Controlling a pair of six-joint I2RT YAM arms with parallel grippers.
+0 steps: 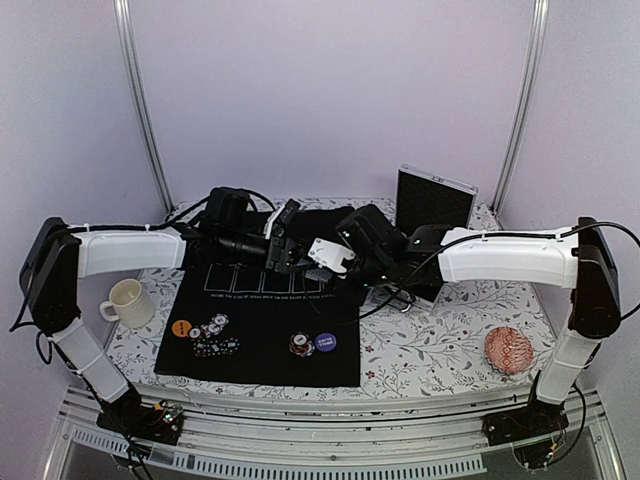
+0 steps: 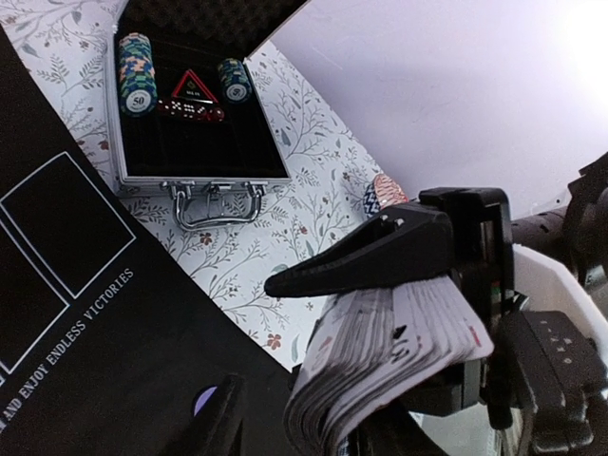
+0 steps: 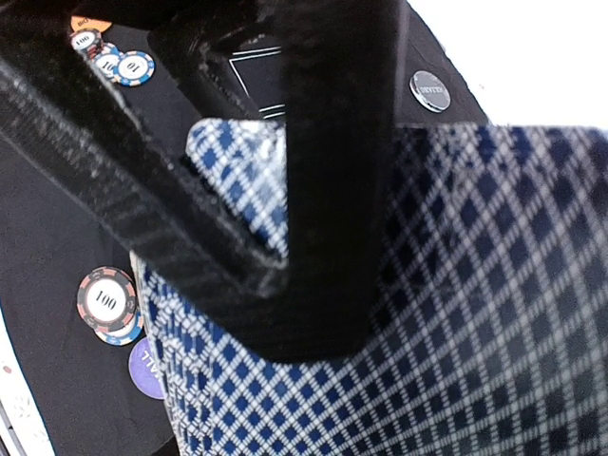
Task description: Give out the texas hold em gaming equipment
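A deck of cards (image 2: pixel 380 351) with blue checked backs (image 3: pixel 285 399) bends and fans at its edges over the middle of the black mat (image 1: pixel 260 370). My right gripper (image 1: pixel 342 262) is shut on this deck; one finger (image 2: pixel 370 252) lies across its upper side, and the other is mostly hidden. Close by on the left is my left gripper (image 1: pixel 298 258). Its fingers (image 2: pixel 220 423) stand apart at the bottom of the left wrist view, around the deck's lower end, with a gap on one side. Whether they touch the cards is unclear.
Chips (image 1: pixel 216 325) and an orange button (image 1: pixel 181 328) lie at front left; more chips (image 1: pixel 302 344) and a purple button (image 1: pixel 326 342) sit front centre. An open chip case (image 1: pixel 437 200), a mug (image 1: pixel 130 302) and a red patterned round object (image 1: pixel 508 350) surround the mat.
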